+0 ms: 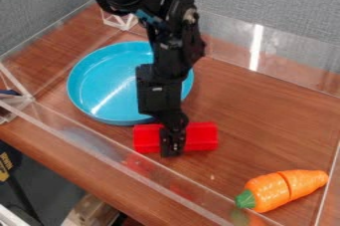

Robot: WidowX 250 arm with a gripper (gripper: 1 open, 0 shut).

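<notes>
The black robot arm reaches down over the table, and its gripper is low over a red bar, at or around its middle. The dark fingers overlap the bar in this view, so whether they are shut on it cannot be told. A blue plate lies just behind and left of the arm, partly hidden by it. An orange toy carrot with a green top lies at the front right.
Clear low walls surround the wooden tabletop. The table is bare to the right of the arm, behind the carrot. Some tools and hardware sit outside the left and front edge.
</notes>
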